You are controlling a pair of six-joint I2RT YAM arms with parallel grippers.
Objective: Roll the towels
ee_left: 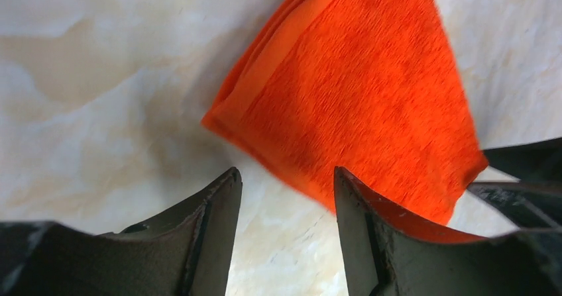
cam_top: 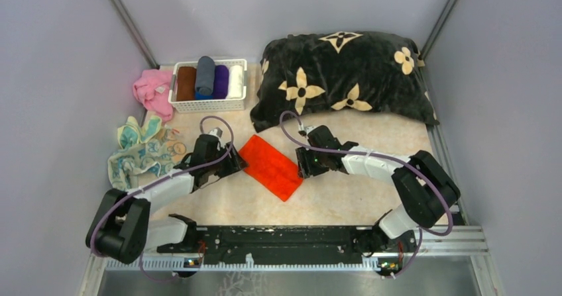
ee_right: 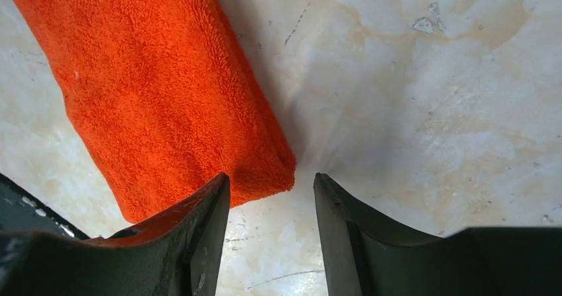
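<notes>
A folded orange towel [cam_top: 268, 167] lies flat and diagonal between my two grippers. My left gripper hovers at the towel's upper-left end, fingers apart, a corner and folded edge just ahead of them in the left wrist view. My right gripper is open at the lower-right end; in the right wrist view the towel's thick corner sits between and just beyond its fingertips. Neither gripper shows a hold on the cloth.
A white basket [cam_top: 212, 104] of rolled towels stands at the back. A dark flowered pillow [cam_top: 341, 77] fills the back right. Pink cloth [cam_top: 151, 87] and patterned cloth [cam_top: 132, 157] lie at the left. Bare table surrounds the orange towel.
</notes>
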